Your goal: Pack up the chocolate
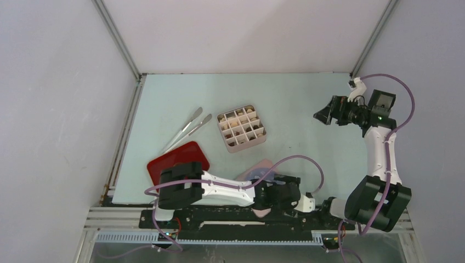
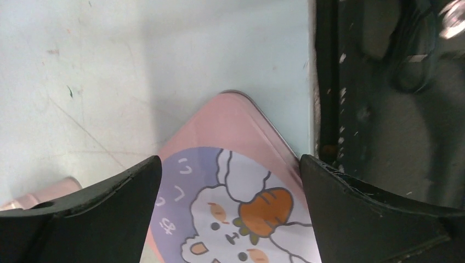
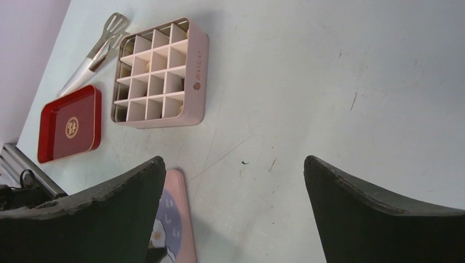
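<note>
The pink lid [image 2: 219,120] with a bunny picture lies at the table's front edge, mostly under the left arm in the top view. My open left gripper is down over its corner, a fingertip at either side. The pink chocolate box [image 1: 242,143] [image 3: 194,87] stands mid-table, divided into small compartments with pale and brown pieces in some. My right gripper is open and empty, raised at the right of the table, with the box and the lid [image 3: 186,230] in its view.
A red tray [image 1: 160,163] [image 3: 82,142] lies at the left, partly behind the left arm. Two metal utensils [image 1: 182,129] lie above it. The back and right of the table are clear. A dark gap and rail run along the front edge.
</note>
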